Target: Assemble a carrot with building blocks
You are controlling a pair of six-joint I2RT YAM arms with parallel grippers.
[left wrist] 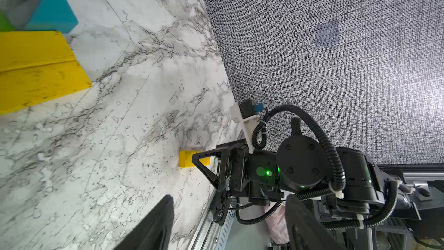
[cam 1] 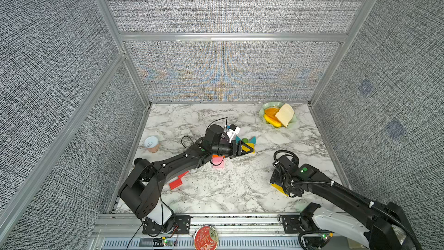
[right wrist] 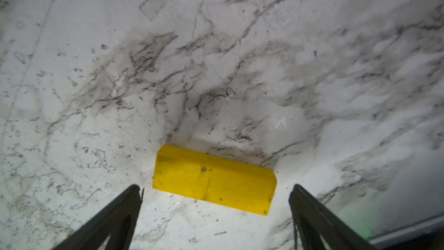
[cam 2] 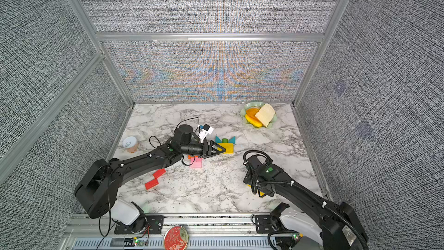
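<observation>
Yellow blocks (left wrist: 39,74) lie together at the table's middle, beside blue triangles (left wrist: 53,11) and a green piece (cam 2: 224,140). My left gripper (cam 1: 245,149) is over them; its fingers show apart in its wrist view with nothing visible between, though whether it is open is unclear. My right gripper is open above a single yellow bar (right wrist: 213,180) at the front right, which lies between and just beyond its fingertips in the wrist view.
Pink (cam 2: 195,163) and red blocks (cam 2: 151,184) lie left and front-left. A can (cam 2: 130,143) stands far left, and a plate with food (cam 2: 245,121) sits at back right. The front middle of the table (cam 2: 203,194) is clear.
</observation>
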